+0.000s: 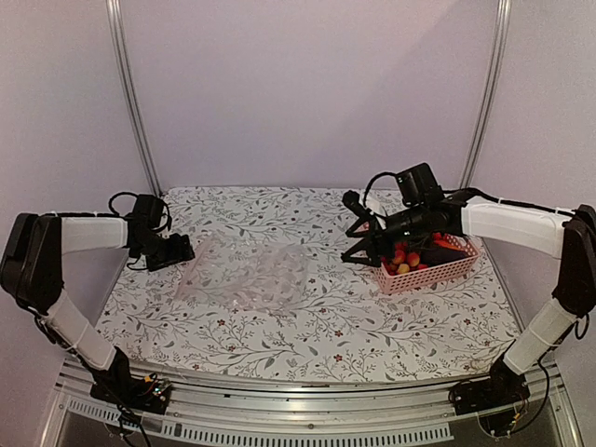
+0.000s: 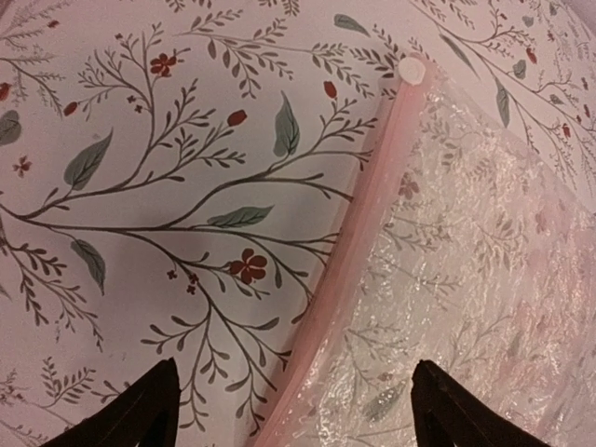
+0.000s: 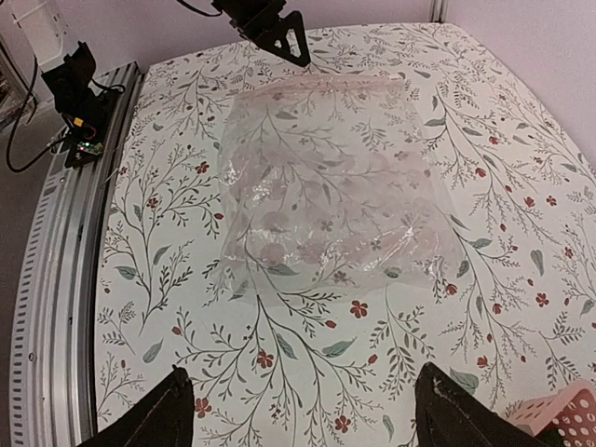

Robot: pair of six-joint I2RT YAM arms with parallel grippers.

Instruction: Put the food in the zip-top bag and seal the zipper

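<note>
A clear zip top bag lies flat and looks empty on the left half of the table. Its pink zipper strip runs along the left side, with a round white slider at the far end. Just left of that strip, my left gripper is open with nothing between its fingers. The food, red and yellow round pieces and a dark eggplant, lies in the pink basket at the right. My right gripper hangs at the basket's left side, open and empty; its arm hides part of the food.
The patterned tablecloth is bare in front and between the bag and the basket. A metal rail runs along the front edge. Walls stand at the back and sides.
</note>
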